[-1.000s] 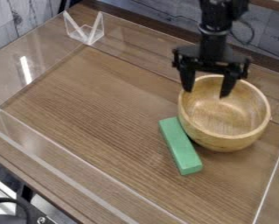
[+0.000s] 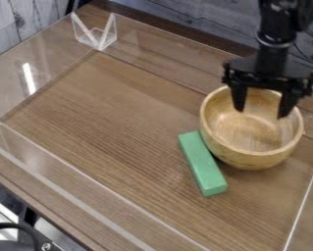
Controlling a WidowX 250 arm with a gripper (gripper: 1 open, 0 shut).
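My gripper (image 2: 260,103) is open at the end of the black arm at upper right, over the back part of a round wooden bowl (image 2: 250,145), its two fingers spread wide. I see nothing held between them. A green block (image 2: 201,163) lies on the wooden table just to the left and front of the bowl, outside it.
The wooden table (image 2: 93,118) is mostly clear on the left and in the middle. A clear plastic V-shaped piece (image 2: 93,31) stands at the back left, and black cable shows at the lower left corner.
My gripper has moved to the right over the last second, from behind the bowl's left part to over its back right. The bowl and green block look unmoved.
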